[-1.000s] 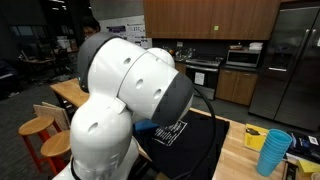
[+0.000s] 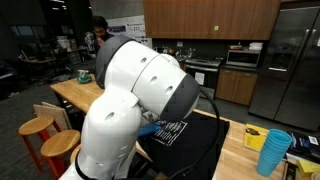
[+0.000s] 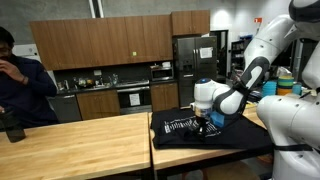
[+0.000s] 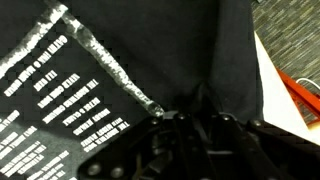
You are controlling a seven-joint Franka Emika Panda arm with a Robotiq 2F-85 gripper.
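A black cloth [image 2: 203, 132] with a white print lies spread over the table. In the wrist view, the cloth [image 4: 165, 40] fills most of the picture, with printed white bars and stripes on the left. My gripper is down at the cloth near its edge, where the fabric is bunched into small folds. Dark fingers against dark fabric make the gap between them hard to see, so whether cloth lies between them is unclear. In exterior view 2, the gripper [image 3: 204, 131] is low over the cloth [image 3: 172, 128]; the arm hides it in exterior view 1.
Blue cups [image 2: 272, 152] and a yellow item [image 2: 256, 137] stand at the table's right side. An orange-red object [image 4: 298, 92] is on the floor side beyond the table edge. Bare wooden tabletop [image 3: 85, 150] extends left in exterior view 2, where a person [image 3: 25, 85] stands.
The arm has shifted slightly toward the right and downward in exterior view 1. The visible part of the cloth looks much the same.
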